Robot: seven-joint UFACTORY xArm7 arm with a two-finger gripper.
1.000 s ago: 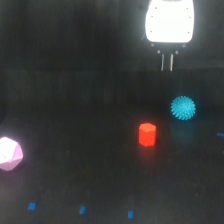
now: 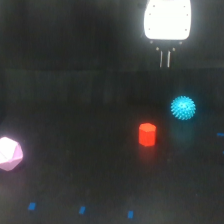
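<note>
At the upper right my gripper (image 2: 165,60) hangs under its white body, two thin fingers pointing down. A narrow gap shows between them, and nothing is in it. Below and a little left of the fingers in the picture, a red block (image 2: 147,134) with a hexagonal look rests on the dark surface. A blue spiky ball (image 2: 183,108) lies right of the red block and farther back. Near the left edge sits a pink faceted ball (image 2: 10,153). The gripper touches none of these things.
Small blue marks run along the front of the dark surface (image 2: 85,165), among them a left mark (image 2: 32,206) and a middle mark (image 2: 82,210). Another blue mark (image 2: 220,134) is at the right edge. The surface between the pink ball and red block is bare.
My gripper has shifted slightly left and up in the picture. The red block, the spiky ball and the pink ball are where they were.
</note>
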